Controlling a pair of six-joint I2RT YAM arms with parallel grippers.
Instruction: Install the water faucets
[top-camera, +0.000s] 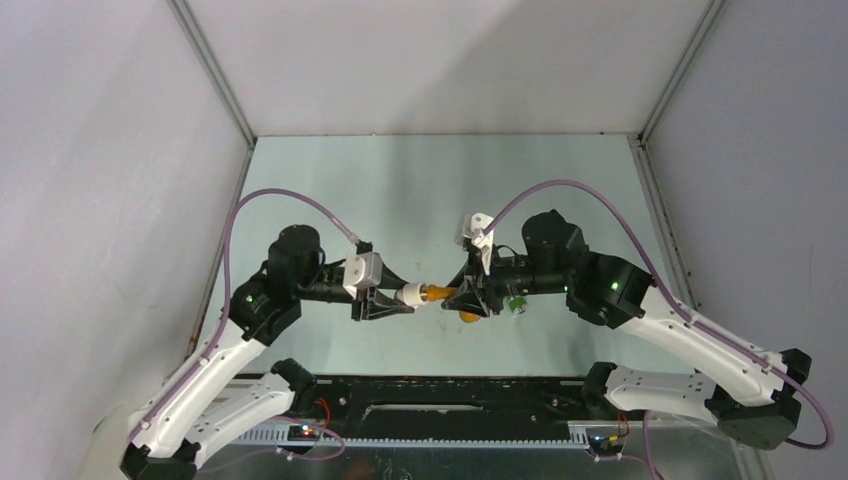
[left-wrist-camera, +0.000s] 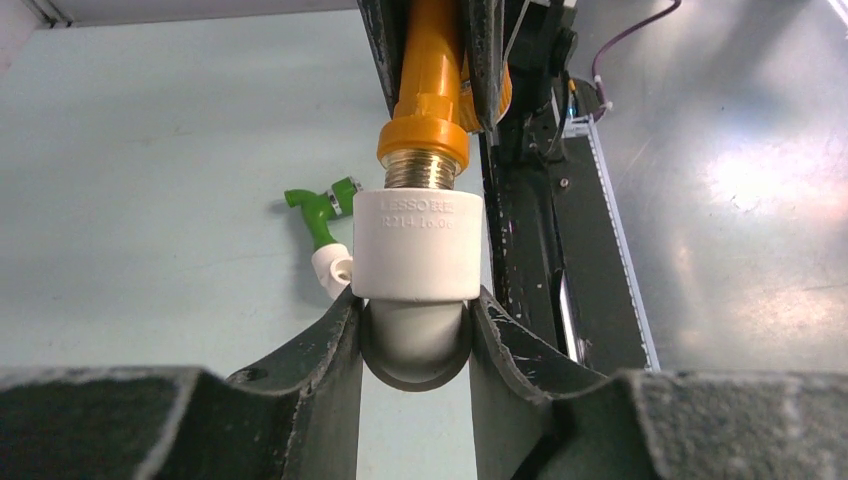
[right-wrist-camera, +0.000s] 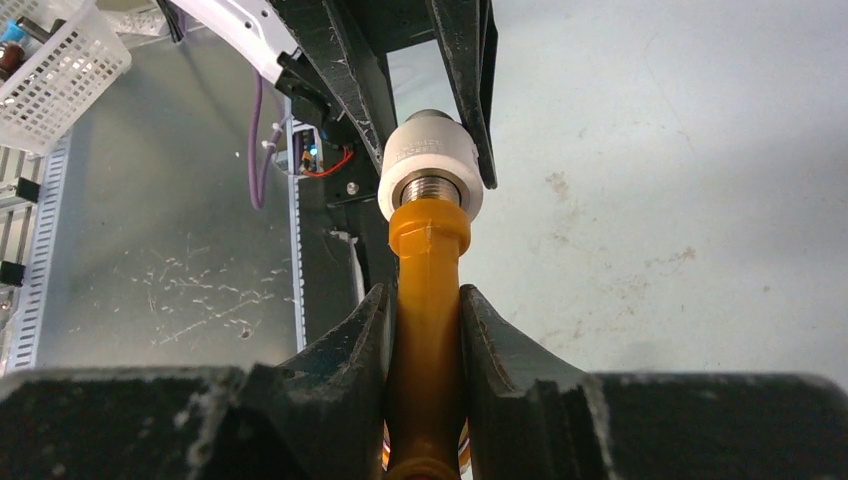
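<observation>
My two grippers meet near the middle of the board. My right gripper is shut on an orange faucet (right-wrist-camera: 428, 300), whose threaded metal end points at a white fitting (left-wrist-camera: 416, 240). Some thread shows between the orange collar and the white fitting's opening. My left gripper has its fingers round the white fitting's elbow; whether they grip it tightly I cannot tell. A green faucet (left-wrist-camera: 318, 215) with a white fitting at its base lies on the board (left-wrist-camera: 160, 190) behind, partly hidden by the right arm in the top view.
The board is otherwise largely clear, with walls on three sides. A dark rail (top-camera: 470, 400) runs along the front edge. A white basket (right-wrist-camera: 55, 80) with small items shows beyond it in the right wrist view.
</observation>
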